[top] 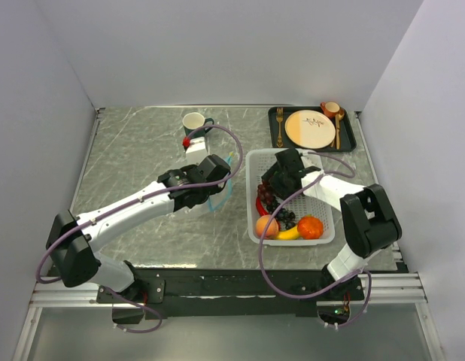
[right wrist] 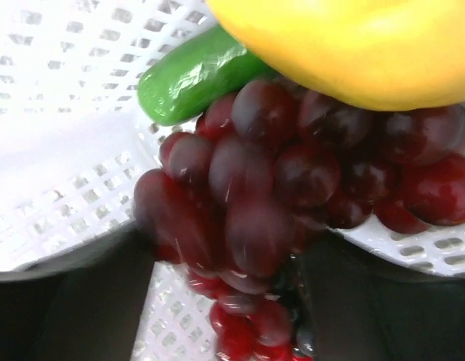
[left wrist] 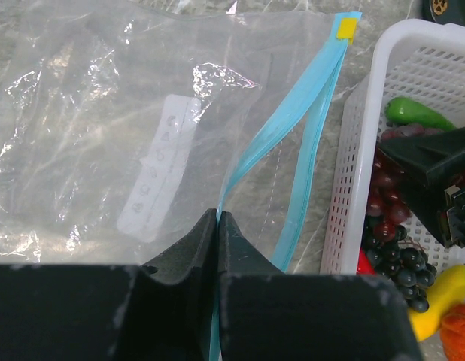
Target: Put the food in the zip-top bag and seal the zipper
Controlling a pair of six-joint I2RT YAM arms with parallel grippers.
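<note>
A clear zip top bag (left wrist: 165, 135) lies on the table with its blue zipper strips joined at the far end and spread apart near my left gripper. My left gripper is shut on one blue strip, which runs between its fingertips. In the white basket, my right gripper reaches down over a bunch of dark red grapes (right wrist: 274, 165). Its blurred fingers stand apart with grapes between them; whether they press on the fruit is unclear. A green vegetable (right wrist: 191, 75) and a large yellow food (right wrist: 353, 45) lie beside the bunch. The right arm hides part of the basket from above.
The white basket (top: 252, 169) also holds black grapes (left wrist: 402, 267), a peach (top: 266, 226), a banana (top: 288, 234) and an orange-red item (top: 310, 227). Behind stand a mug (top: 195, 124) and a black tray (top: 350, 143). The table's left side is free.
</note>
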